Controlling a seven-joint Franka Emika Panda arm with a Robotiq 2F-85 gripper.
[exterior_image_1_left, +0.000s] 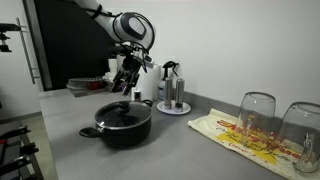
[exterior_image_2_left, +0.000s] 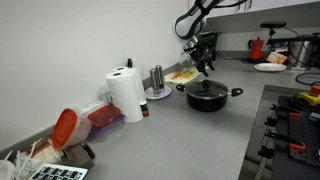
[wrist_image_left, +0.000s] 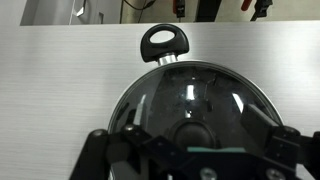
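A black pot (exterior_image_1_left: 125, 128) with a dark glass lid (exterior_image_1_left: 122, 114) stands on the grey counter. Over it hangs my gripper (exterior_image_1_left: 126, 84), its fingers apart and clear of the lid. In the second exterior view, the gripper (exterior_image_2_left: 205, 69) is likewise above the lidded pot (exterior_image_2_left: 207, 100). The wrist view looks straight down on the glass lid (wrist_image_left: 195, 90); one looped pot handle (wrist_image_left: 164, 42) shows at the top. The lid's middle is partly covered by the gripper's own dark parts. Nothing is seen held.
Behind the pot stand a paper towel roll (exterior_image_2_left: 123, 93) and tall grinders on a plate (exterior_image_1_left: 174, 107). Upturned glass jars (exterior_image_1_left: 256, 112) rest on a patterned towel (exterior_image_1_left: 220, 130) at the right. Counter in front of the pot is clear.
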